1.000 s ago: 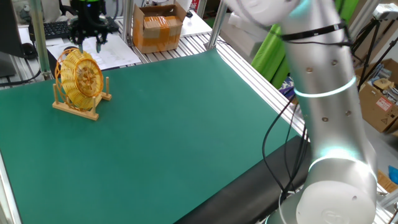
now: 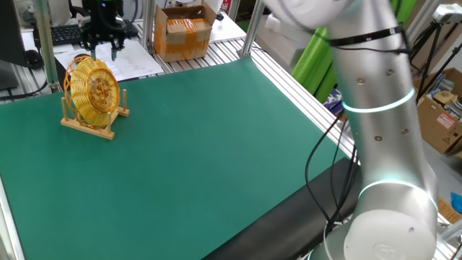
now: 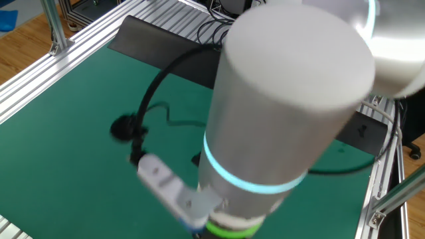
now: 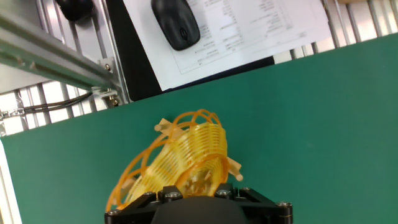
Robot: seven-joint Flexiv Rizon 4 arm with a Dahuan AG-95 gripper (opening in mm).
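Note:
A round yellow wicker basket [image 2: 94,94] with orange trim stands on edge in a small wooden rack [image 2: 90,128], at the far left of the green table. My gripper [image 2: 103,54] hangs just above and slightly behind the basket in exterior view 1. Its two dark fingertips are spread apart, and nothing shows between them. From the wrist, the basket [image 4: 193,152] appears directly beyond the gripper, whose black fingers come up from the bottom edge. Exterior view 2 shows mostly the arm, which hides the basket and the gripper's fingers.
Most of the green tabletop [image 2: 195,159] is bare. Behind its far edge lie papers [image 4: 249,31] and a black mouse [image 4: 176,23]. A cardboard box [image 2: 182,32] sits at the back. A metal frame post [image 4: 56,59] rises near the table's corner.
The arm swung slightly right in exterior view 1. The gripper stays above the basket, and basket and rack have not moved.

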